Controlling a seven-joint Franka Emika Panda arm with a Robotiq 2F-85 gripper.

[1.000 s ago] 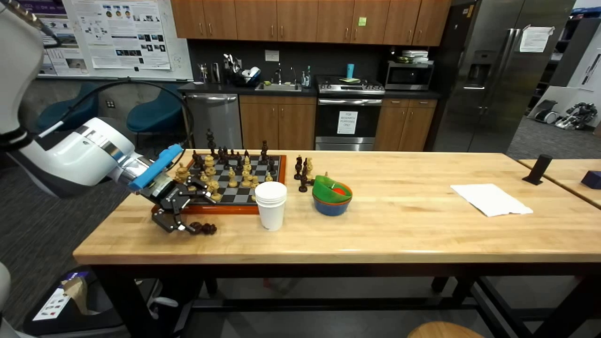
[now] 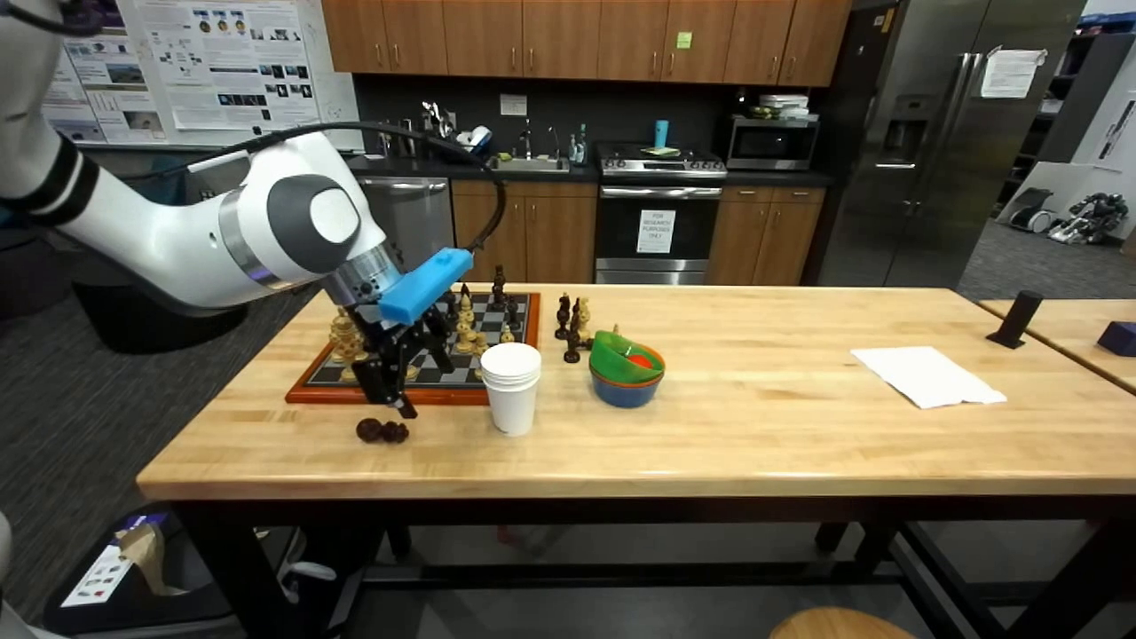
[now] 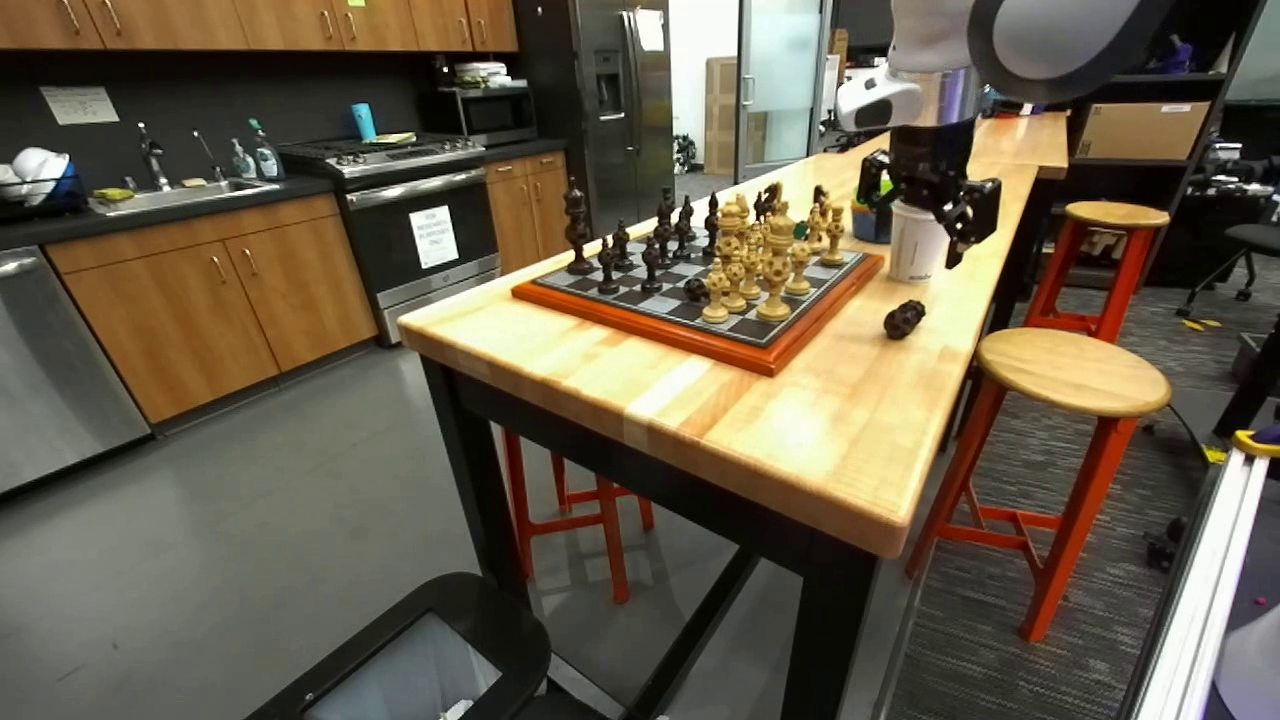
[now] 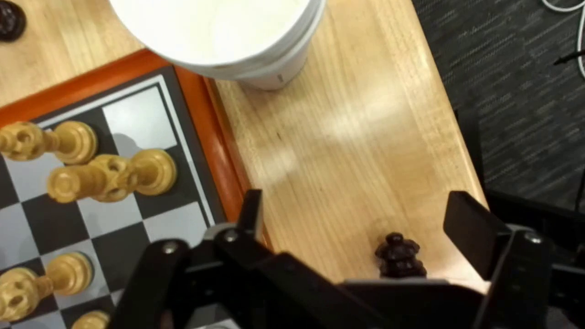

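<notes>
A dark chess piece (image 2: 382, 430) lies on its side on the bare table, between the chessboard and the table's front edge. My gripper (image 2: 394, 389) hangs above and beyond it, fingers apart and empty. In the wrist view the dark piece (image 4: 401, 257) shows low between the open fingers, partly hidden by the gripper's body. White stacked cups (image 2: 511, 389) stand upright beside the board, to the right of the gripper. The chessboard (image 3: 828, 314) has a red-brown frame and carries light and dark pieces, such as a light rook (image 4: 115, 176).
Nested bowls (image 2: 626, 372), green, orange and blue, sit right of the cups near several dark and light pieces. A white sheet (image 2: 926, 376) lies far right. Between bowls and sheet the table is clear. Stools (image 3: 1071, 372) stand along one side.
My gripper has risen and moved right, away from beside the dark piece, and now points more steeply down. The lying piece, cups and bowls look unmoved.
</notes>
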